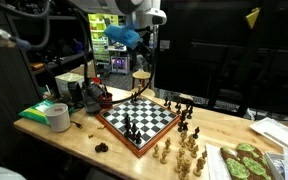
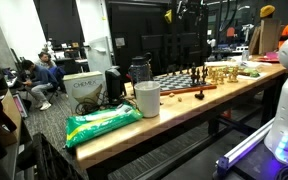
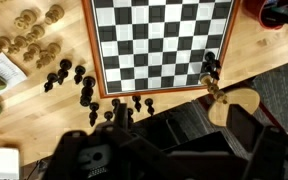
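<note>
A black-and-white chessboard (image 1: 141, 118) with a brown border lies on the wooden table. Most of its squares are bare. Black chess pieces (image 1: 132, 131) cluster at its near edge, and more dark pieces (image 3: 86, 90) stand off the board. Tan pieces (image 1: 184, 158) are grouped on the table to the right in exterior view 1. High above the board, my gripper is open; its dark, blurred fingers (image 3: 72, 155) stand wide apart in the wrist view. Nothing shows held between them. The fingers partly cover the lower part of that view.
A white mug (image 1: 58, 117) and a green package (image 2: 102, 122) occupy the table's left end in exterior view 1. Green-patterned items (image 1: 246, 163) and a white tray (image 1: 279, 133) lie at the right. A round wooden stool (image 3: 236, 104) stands beyond the table edge.
</note>
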